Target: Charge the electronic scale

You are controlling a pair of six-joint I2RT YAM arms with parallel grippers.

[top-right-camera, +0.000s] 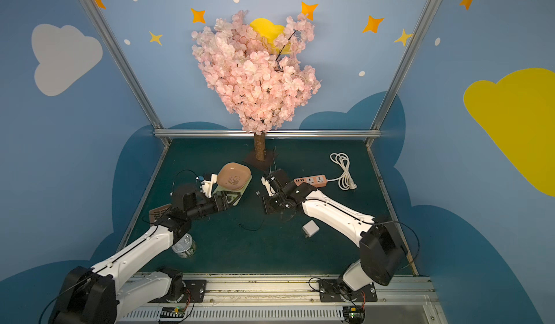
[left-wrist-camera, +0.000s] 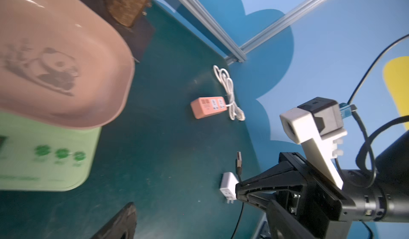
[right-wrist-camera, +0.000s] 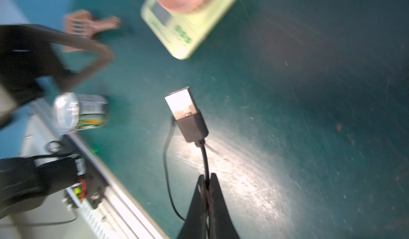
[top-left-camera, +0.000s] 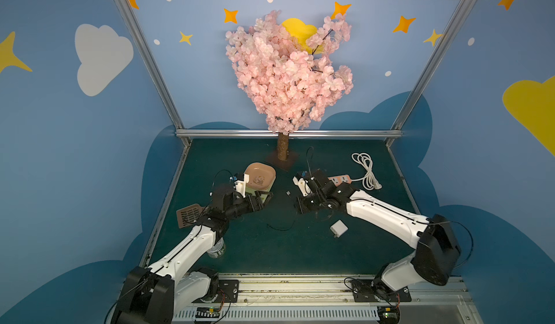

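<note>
My right gripper is shut on a thin black cable, just behind its USB plug [right-wrist-camera: 183, 106]; the plug's metal end points away from the fingertips, above the table. The green electronic scale [left-wrist-camera: 46, 153] lies left of centre, with a pink panda tray [left-wrist-camera: 100, 81] on top. Beside the scale's front right corner, my left gripper stands partly open, nothing visible between its fingers. A white charger block [top-left-camera: 338, 228] rests on the table right of centre. The pink power strip [top-right-camera: 312, 180] lies behind the right arm. The cable's other end cannot be made out.
A tree with pink blossoms [top-left-camera: 289, 69] stands at the back. A brown slotted turner [top-left-camera: 189, 215] lies at the left, and a can [top-right-camera: 183, 246] sits by the left arm. The strip's white cord [top-left-camera: 365, 165] is coiled at the back right. Front centre is mostly clear.
</note>
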